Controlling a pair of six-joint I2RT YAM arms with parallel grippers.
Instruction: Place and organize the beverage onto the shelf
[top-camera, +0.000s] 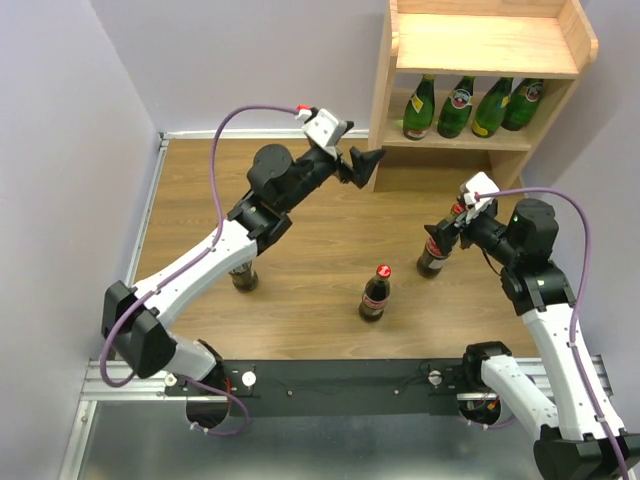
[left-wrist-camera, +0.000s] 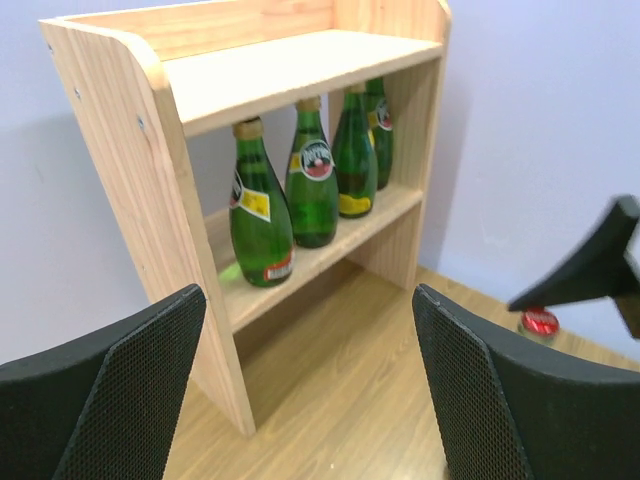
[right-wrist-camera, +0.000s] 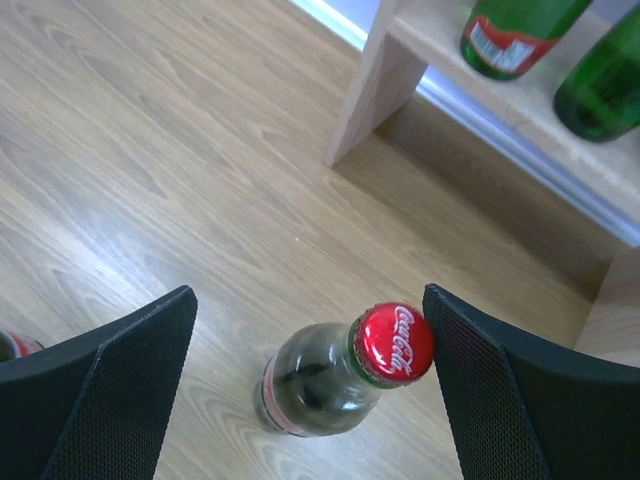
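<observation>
Several green bottles (top-camera: 461, 108) stand in a row on the lower board of the wooden shelf (top-camera: 490, 42). Three dark cola bottles are on the table: one (top-camera: 374, 296) near the front middle, one (top-camera: 243, 277) mostly hidden under my left arm, and one (top-camera: 430, 264) by my right gripper (top-camera: 446, 234). In the right wrist view, the red cap (right-wrist-camera: 396, 343) of that bottle shows close to the right finger; the fingers are open and not closed on it. My left gripper (top-camera: 363, 166) hangs by the shelf's left side, part open, nothing between its fingers.
The shelf's left side panel (left-wrist-camera: 150, 190) rises close in front of the left gripper. Beneath its lower board the floor space (right-wrist-camera: 480, 200) is empty. A cola bottle stands on the table (top-camera: 320, 240) between the two arms.
</observation>
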